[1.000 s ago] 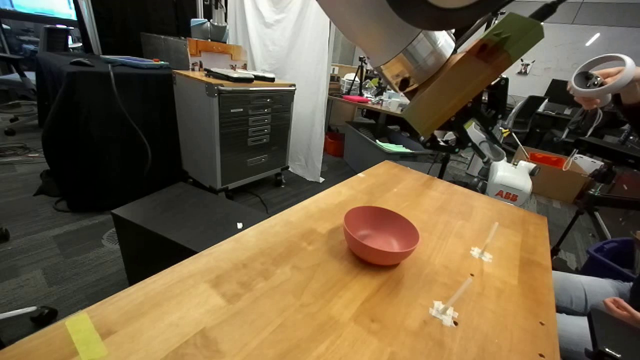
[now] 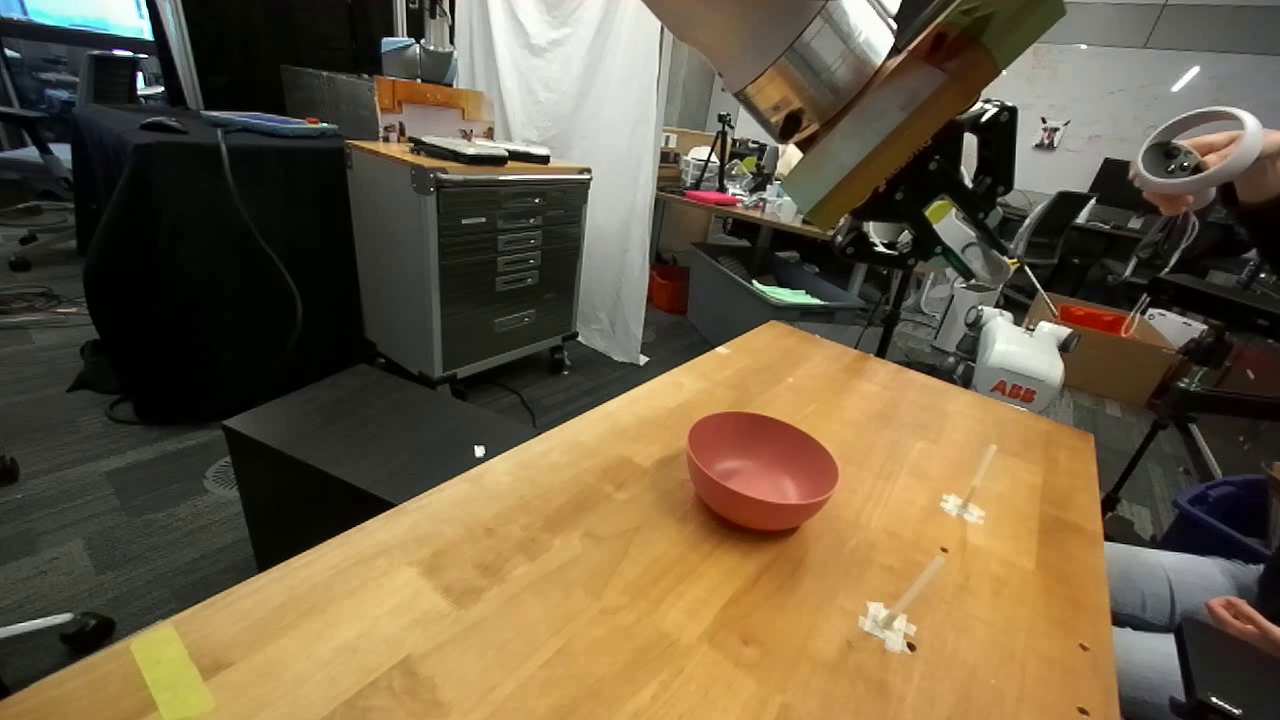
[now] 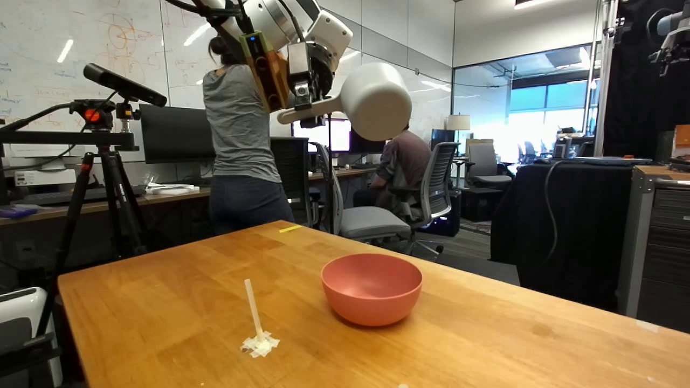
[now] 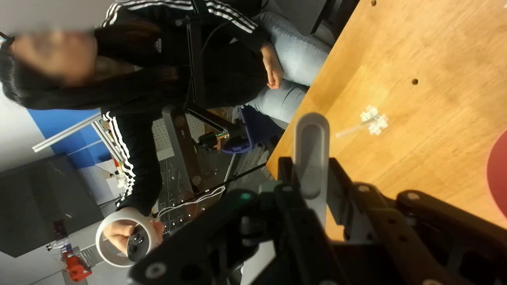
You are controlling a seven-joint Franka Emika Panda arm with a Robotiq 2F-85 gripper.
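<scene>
A white cup-shaped pot (image 3: 376, 102) with a long handle is held in the air, high over the table. My gripper (image 3: 313, 115) is shut on its handle, with the pot tilted and its mouth hidden. In the wrist view the pale handle (image 4: 311, 137) rises between the dark fingers, its recessed end free. The pot's body is hidden there. Below on the table stands a red bowl (image 2: 763, 470), upright, its visible inside empty; only its edge (image 4: 499, 173) shows in the wrist view.
Two thin clear sticks (image 2: 920, 588) (image 2: 984, 470) stand taped to the wooden table (image 2: 540, 564) near one long edge. A seated person (image 4: 199, 61) holding a white controller (image 4: 126, 237) is close by that edge. Much of the tabletop is bare.
The red bowl stays where it was.
</scene>
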